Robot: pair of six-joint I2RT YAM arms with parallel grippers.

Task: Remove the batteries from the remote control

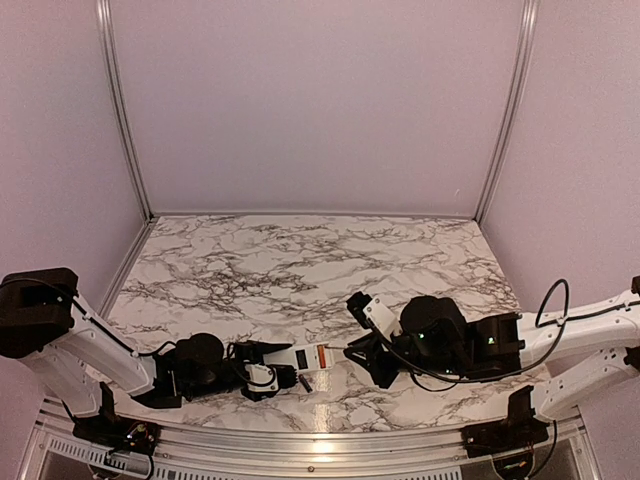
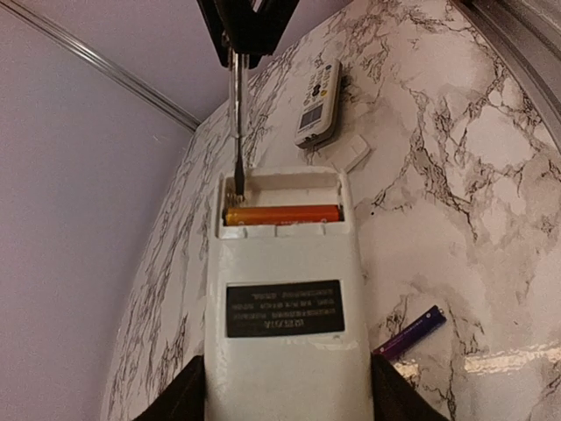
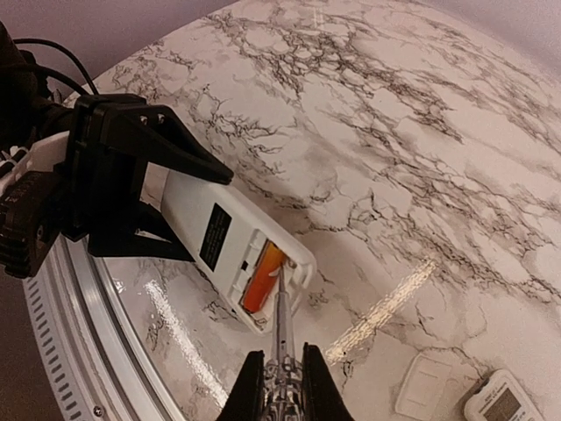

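Note:
A white remote control (image 2: 285,368) is held up with my left gripper (image 1: 290,366) shut on its sides, its open battery compartment facing the right arm. One orange battery (image 2: 282,215) lies across the compartment; the slot at the end beside it is empty. My right gripper is shut on a thin screwdriver (image 3: 282,329). The tip of that tool reaches into the compartment at one end of the orange battery, by the contact spring; whether it touches the battery I cannot tell. Below the remote, a purple battery (image 2: 410,333) rests on the table.
Another remote (image 2: 318,103) lies on the marble table (image 2: 473,175), with a flat white cover (image 2: 351,153) beside it. In the right wrist view this cover (image 3: 427,386) is near the lower right. The back of the table is clear.

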